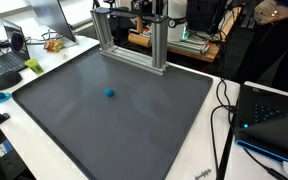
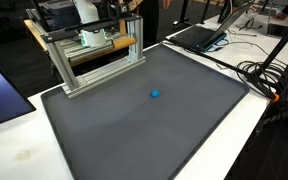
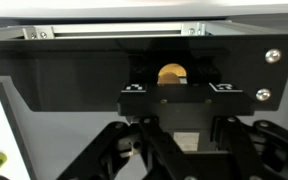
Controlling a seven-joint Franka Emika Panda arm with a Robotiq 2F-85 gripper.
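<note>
In the wrist view my gripper is closed on a dark object (image 3: 181, 92) whose shape is hard to make out. A black panel (image 3: 84, 75) with bolts at its right end lies beneath the fingers. A round orange-brown piece (image 3: 171, 74) shows just beyond the fingertips. On the grey mat sits a small blue object (image 1: 109, 93), also visible as a blue spot (image 2: 155, 94) in exterior view 2. Neither exterior view shows the gripper's fingers clearly.
A metal frame (image 1: 134, 57) stands at the mat's far edge, seen also as silver rails (image 2: 104, 74). Most of the grey mat (image 1: 114, 125) is bare. Small yellow and blue items (image 1: 32, 64) lie left of it. Cables (image 1: 219, 110) run along the right side.
</note>
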